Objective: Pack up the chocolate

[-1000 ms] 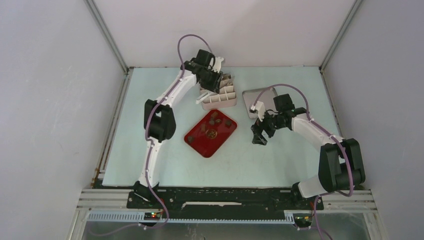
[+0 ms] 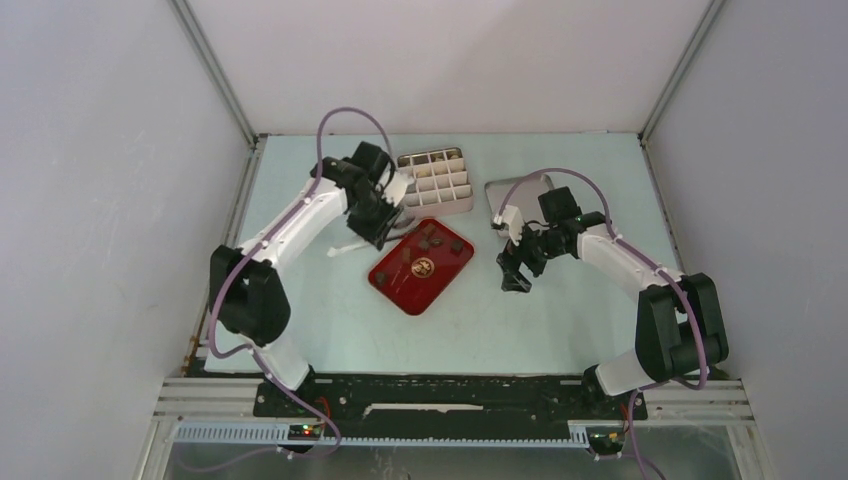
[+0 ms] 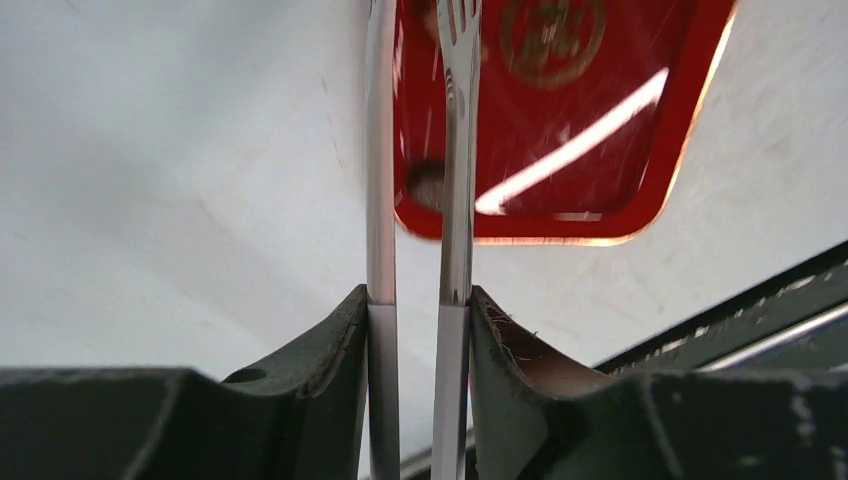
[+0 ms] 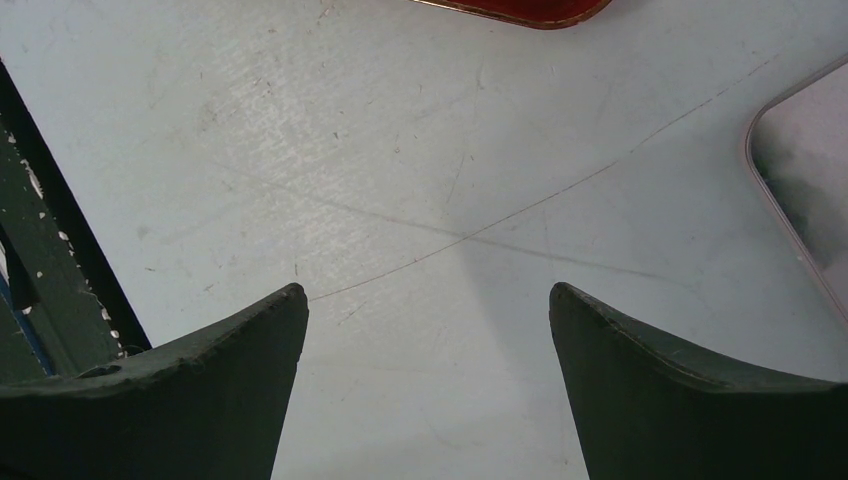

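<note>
A red tray (image 2: 420, 290) with small brown chocolates (image 2: 456, 246) and a gold emblem lies mid-table. The pale divided box (image 2: 440, 200) stands behind it. My left gripper (image 2: 385, 240), holding long metal tongs, hangs at the tray's back-left; in the left wrist view the tongs (image 3: 458, 180) reach over the blurred tray (image 3: 620, 150), and I see nothing clearly held between their tips. My right gripper (image 2: 515, 265) stands open right of the tray; in the right wrist view only bare table shows between its fingers.
A grey tray (image 2: 500, 190) lies at the back right, partly behind the right arm. The front of the table (image 2: 450, 340) and its left side are clear. A dark edge runs along the front.
My left arm has swung from above the divided box toward the front-left, to the red tray. The right arm has barely moved.
</note>
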